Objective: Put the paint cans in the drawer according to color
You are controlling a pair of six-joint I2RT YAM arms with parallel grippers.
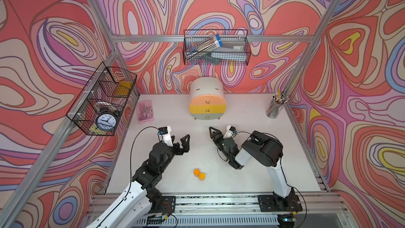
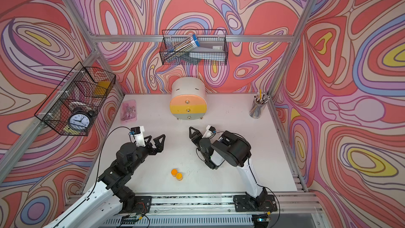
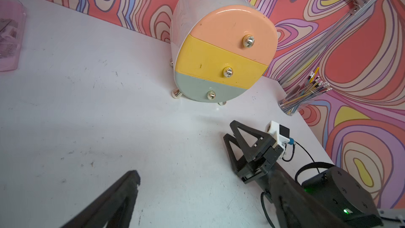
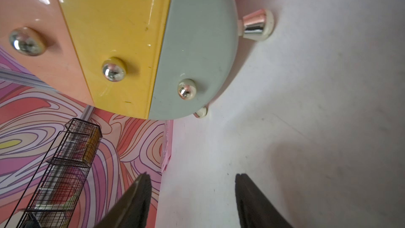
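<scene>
Two orange paint cans (image 1: pixel 199 174) sit close together near the table's front edge, behind and below the arms. At the back centre stands a rounded drawer cabinet (image 4: pixel 202 42) with orange, yellow and grey-green fronts, each with a round silver knob; all its drawers look closed. My left gripper is open over the left half of the table, with nothing between its fingers. In front of the cabinet, low over the table, my right gripper has its fingers apart and holds nothing; its knobs face the right wrist camera. Neither wrist view shows the cans.
A pink box (image 1: pixel 145 111) stands at the back left and a clear cup of pencils at the back right. Wire baskets (image 1: pixel 217 48) hang on the frame. Bare table lies between the two arms and to the right.
</scene>
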